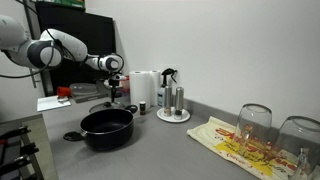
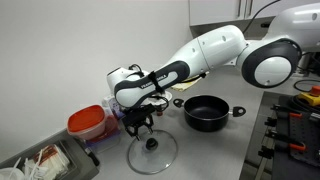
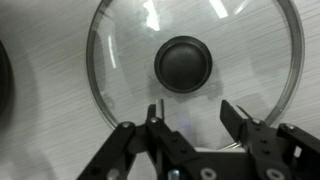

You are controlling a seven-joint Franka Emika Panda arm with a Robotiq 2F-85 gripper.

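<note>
A round glass lid (image 3: pixel 92 70) with a black knob (image 3: pixel 183 64) lies flat on the grey table. My gripper is over the lid, its fingers (image 3: pixel 236 118) spread apart with nothing between them. In the wrist view the knob sits just beyond the fingertips, not between them. Exterior view 2 shows the gripper (image 2: pixel 140 130) above the lid (image 2: pixel 165 168), close to the knob (image 2: pixel 152 144). A black two-handled pan (image 1: pixel 108 128) stands uncovered beside the lid.
Bottles on a white plate (image 1: pixel 173 116) stand by the wall, near a paper roll (image 1: pixel 142 88). A red bowl (image 2: pixel 87 122) and a dish rack (image 2: pixel 40 165) are on the lid's other side. A yellow cloth (image 1: pixel 230 145) and glass jars (image 1: pixel 253 125) lie farther off.
</note>
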